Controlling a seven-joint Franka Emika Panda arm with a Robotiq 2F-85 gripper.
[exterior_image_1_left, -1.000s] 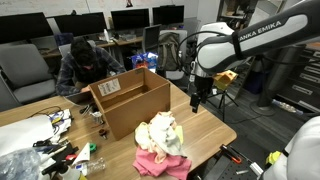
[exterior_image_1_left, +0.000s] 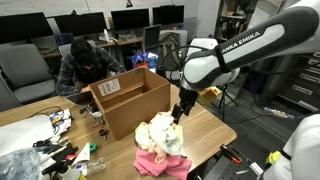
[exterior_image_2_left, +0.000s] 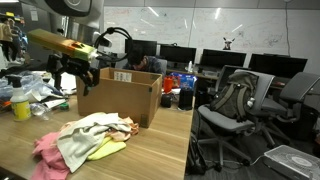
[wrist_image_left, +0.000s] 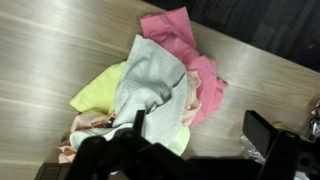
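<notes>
A loose pile of cloths lies on the wooden table, with white and pale cloth (exterior_image_1_left: 162, 132) over pink cloth (exterior_image_1_left: 160, 163). From above, the wrist view shows a light grey-white cloth (wrist_image_left: 152, 78), a yellow cloth (wrist_image_left: 97, 90) and a pink cloth (wrist_image_left: 207, 80) overlapping. My gripper is open above the pile, its dark fingers well apart at the bottom of that view, with no cloth seen held. In the second exterior view the gripper (exterior_image_2_left: 86, 76) hangs clear above the heap (exterior_image_2_left: 88, 135). The lower part of the pile is hidden behind the gripper in the wrist view.
A large open cardboard box (exterior_image_1_left: 135, 105) stands behind the cloths. Tools, a yellow bottle (exterior_image_2_left: 20, 103) and plastic bags (exterior_image_1_left: 18, 165) crowd one side of the table. A person (exterior_image_1_left: 88, 68) sits behind the table. Bare tabletop (exterior_image_2_left: 160, 150) lies beside the pile.
In exterior view 1, my gripper has moved left and tilted, coming closer over the cloth pile. The cloths and box have not moved.
</notes>
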